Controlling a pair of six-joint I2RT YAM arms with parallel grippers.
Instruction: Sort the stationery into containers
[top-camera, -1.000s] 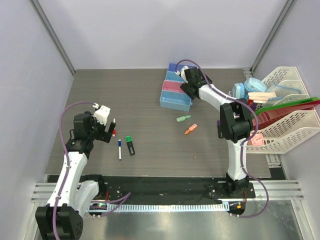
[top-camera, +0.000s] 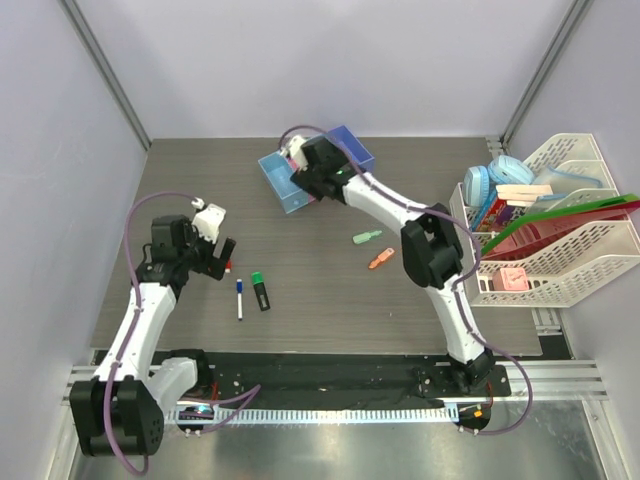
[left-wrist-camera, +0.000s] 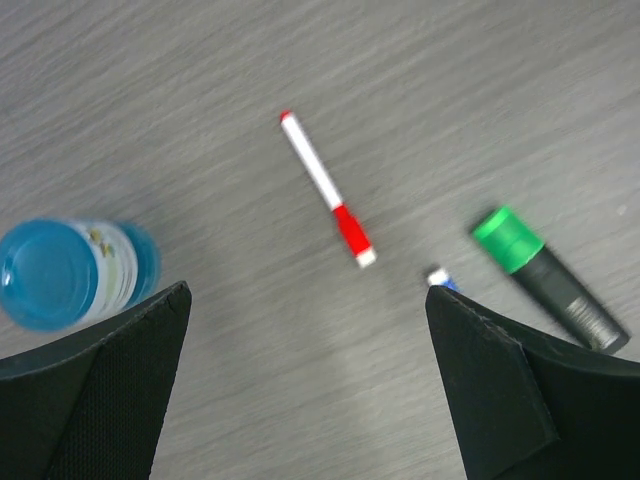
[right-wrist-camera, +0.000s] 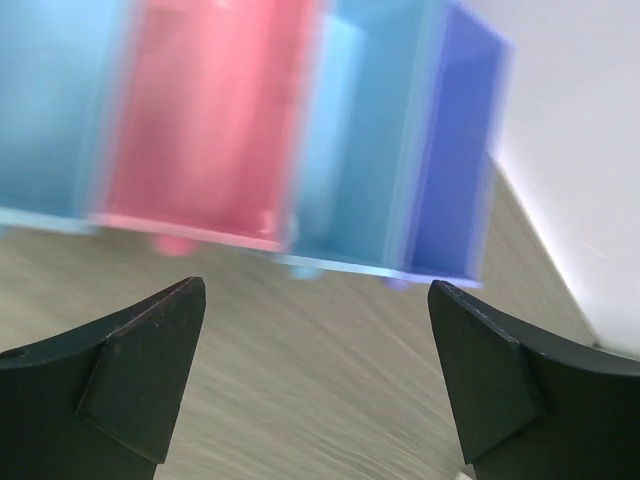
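The joined row of containers lies at the back, turned askew: a light-blue bin (top-camera: 281, 180) in front, a pink bin (right-wrist-camera: 222, 120) and another light-blue bin (right-wrist-camera: 365, 150) behind it, then a dark-blue bin (top-camera: 352, 147). My right gripper stands open by their edge, nothing between its fingers, partly covering them from above. Open as well, the left gripper hangs over a red-and-white marker (left-wrist-camera: 322, 185), apart from it. A blue-capped marker (top-camera: 240, 299) and a green-capped black marker (top-camera: 261, 292) lie nearby. A blue-topped round container (left-wrist-camera: 80, 275) shows at left.
Small green (top-camera: 367, 237) and orange (top-camera: 381, 258) bottle-shaped items lie right of centre. White baskets (top-camera: 560, 280) with books, headphones and a pink box (top-camera: 511, 279) fill the right side. The table's middle (top-camera: 310, 270) is bare.
The right gripper has swept left, and the row of containers has shifted left and turned with it. The left gripper has edged right, now covering most of the red marker from above.
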